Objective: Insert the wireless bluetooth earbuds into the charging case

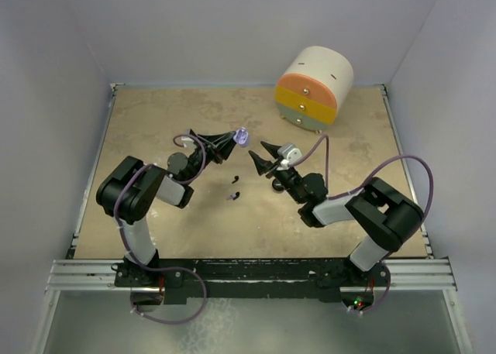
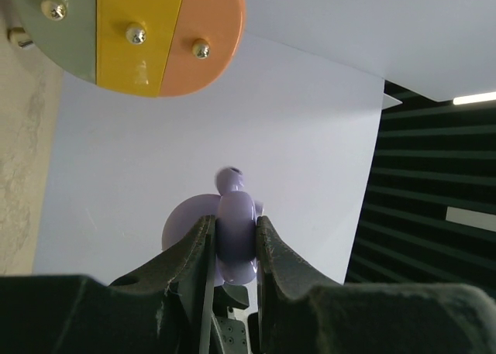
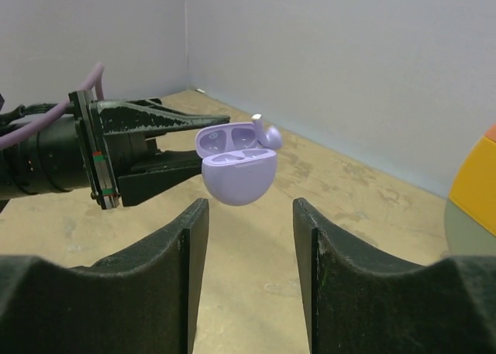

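Observation:
A lavender charging case (image 1: 241, 136) with its lid standing open is clamped in my left gripper. In the right wrist view the open case (image 3: 237, 176) shows its compartments, held from the left. My right gripper stands apart from it, fingers spread and nothing between them. Small dark pieces, possibly earbuds (image 1: 236, 194), lie on the table below the case, with a small lighter piece beside one; they are too small to tell apart.
A striped drawer cylinder (image 1: 314, 87) sits at the back right. A round dark object (image 1: 277, 185) lies near my right arm. The tabletop (image 1: 147, 114) is otherwise mostly clear.

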